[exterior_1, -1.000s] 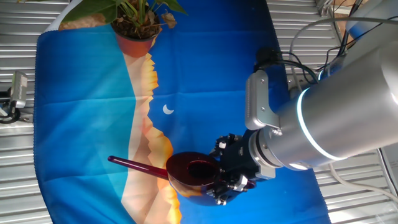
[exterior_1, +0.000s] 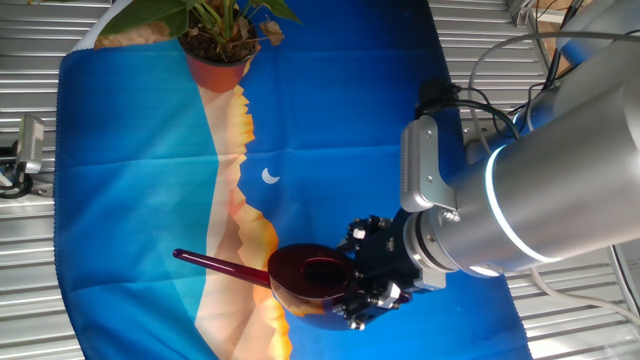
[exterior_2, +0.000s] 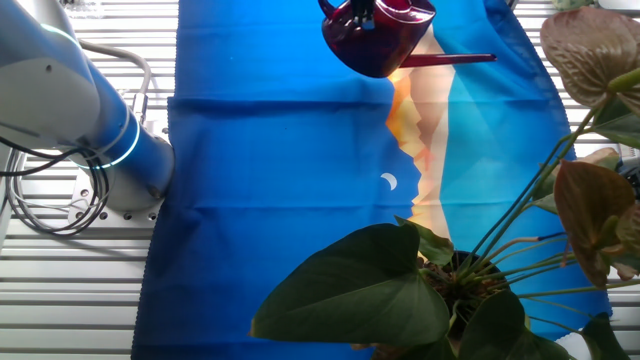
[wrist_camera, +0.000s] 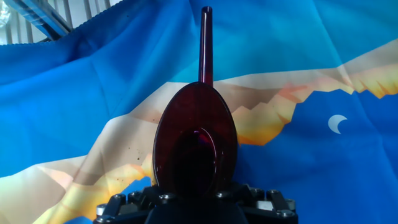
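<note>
A dark red, glossy watering can (exterior_1: 312, 262) with a long thin spout is over the lower part of the printed cloth in exterior view 1, its spout pointing left. In exterior view 2 the can (exterior_2: 378, 40) is at the top edge, partly cut off, its spout to the right. The wrist view shows the can (wrist_camera: 194, 118) from behind, straight ahead, spout pointing away. My gripper (exterior_1: 362, 285) is at the can's rear, opposite the spout, its fingers drawn in and shut on the can's handle side. The fingertips and their contact are mostly hidden. Whether the can's base touches the cloth cannot be told.
A potted plant (exterior_1: 218, 72) stands at the far end of the cloth, its broad leaves (exterior_2: 350, 290) spreading over the near part of exterior view 2. The blue middle of the cloth (exterior_1: 340, 150) is clear. Slatted metal surface (exterior_1: 30, 230) surrounds the cloth.
The arm behind the gripper has shifted slightly to the right and down. The gripper and watering can look almost unmoved, and the plant is unchanged.
</note>
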